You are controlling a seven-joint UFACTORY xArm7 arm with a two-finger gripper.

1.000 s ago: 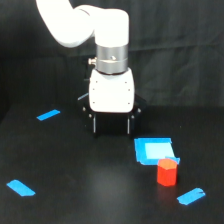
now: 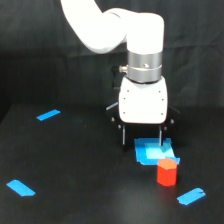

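Observation:
My white arm comes down from the top of the camera view, its gripper (image 2: 142,133) standing open directly above or within a blue square (image 2: 152,158) with a lighter middle. The fingertips are dark and partly hard to make out against the background. A red hexagonal block (image 2: 166,172) sits just in front of the blue square, at the lower right.
Strips of blue tape lie on the dark surface at the upper left (image 2: 48,114), lower left (image 2: 21,187) and lower right (image 2: 191,196). The left and front middle of the surface are clear.
The arm and gripper have moved to the right and slightly down, from left of the blue square to over it. The red block looks unmoved.

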